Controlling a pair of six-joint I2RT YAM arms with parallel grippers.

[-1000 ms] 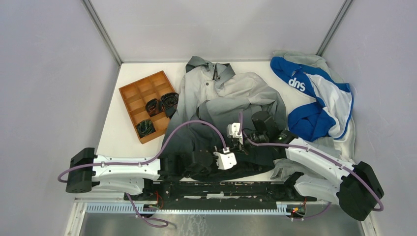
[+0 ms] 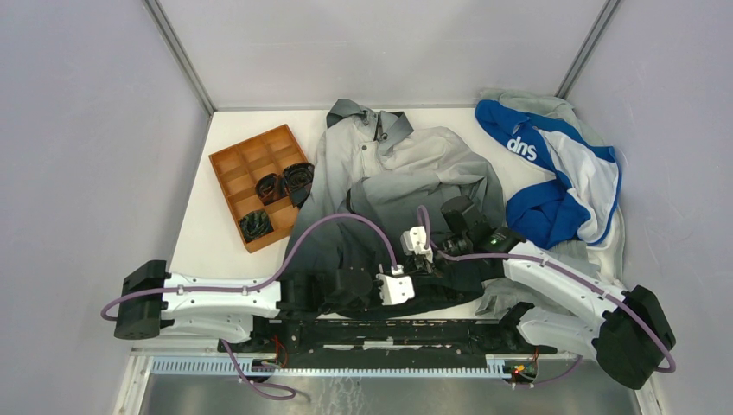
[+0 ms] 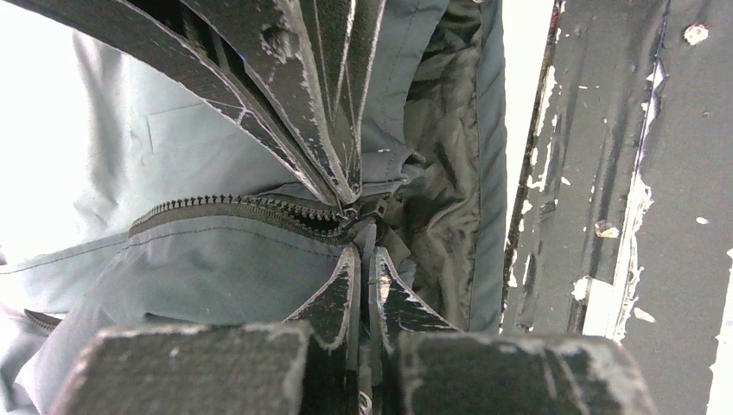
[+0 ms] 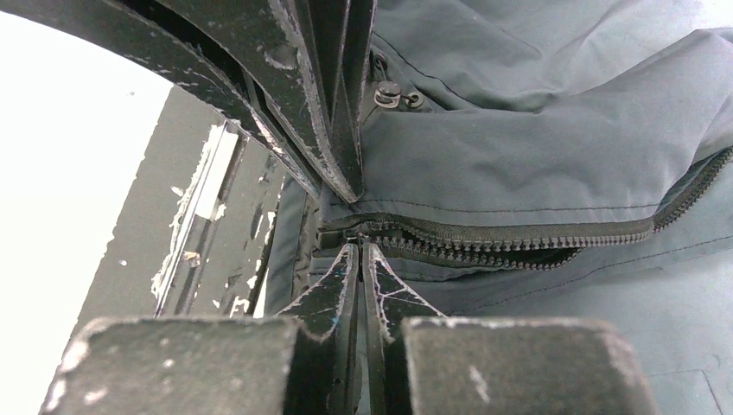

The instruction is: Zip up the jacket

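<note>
The grey jacket (image 2: 372, 194) lies spread on the table, its lower front under both arms. In the left wrist view its dark toothed zipper (image 3: 207, 206) runs to the hem, where the two grippers meet. My left gripper is shut on a fold of grey fabric beside the zipper's lower end. Just opposite, my right gripper is shut with its tips at the zipper's lower end; whether a thin edge sits between them is unclear. Two toothed edges of the zipper (image 4: 519, 246) show in the right wrist view, with a gap between them along part of their length.
A wooden compartment box (image 2: 251, 177) with dark rolled items stands left of the jacket. At the right lies a blue and white garment (image 2: 553, 173) over grey cloth. The black table-edge frame (image 3: 596, 207) runs close beside the hem.
Over the last second my right gripper has shifted slightly toward the hem and the table's front edge. The left gripper has also moved a little that way. The jacket's upper part stays put.
</note>
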